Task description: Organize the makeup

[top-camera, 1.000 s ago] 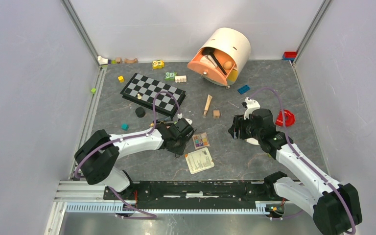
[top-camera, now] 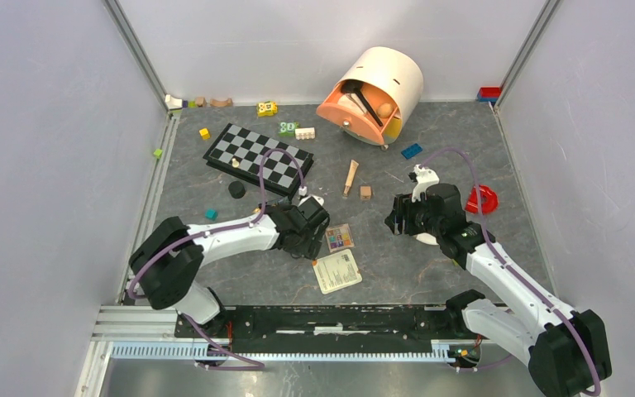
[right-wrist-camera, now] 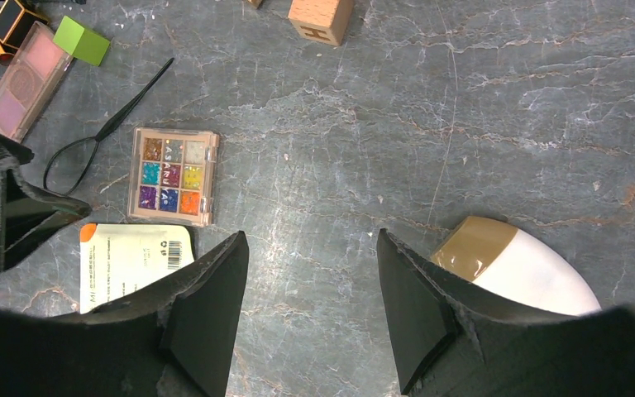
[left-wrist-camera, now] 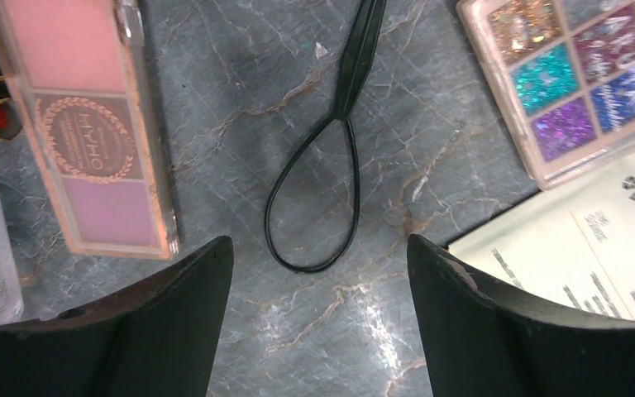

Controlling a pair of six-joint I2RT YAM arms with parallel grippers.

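Note:
Both grippers are open and empty. My left gripper hovers over a black tool with a wire loop (left-wrist-camera: 351, 78), whose loop lies between the fingers in the left wrist view. A pink blush palette (left-wrist-camera: 103, 141) lies left of it, a glitter eyeshadow palette (left-wrist-camera: 583, 83) to the right. My right gripper is above bare table, left of a white-and-gold item (right-wrist-camera: 517, 265). At the back stands a cream makeup bin (top-camera: 393, 78) with an orange front, holding brushes (top-camera: 364, 101). A tan tube (top-camera: 350, 177) lies in the middle.
A cream card (top-camera: 337, 271) lies below the eyeshadow palette. Wooden block (right-wrist-camera: 321, 18) and green block (right-wrist-camera: 81, 41) are nearby. A chessboard (top-camera: 260, 157) lies at the back left, a red item (top-camera: 481, 199) at the right. Table between the arms is mostly clear.
The left gripper has shifted slightly toward the back, close by the eyeshadow palette. The right arm and the objects in plain view have stayed put.

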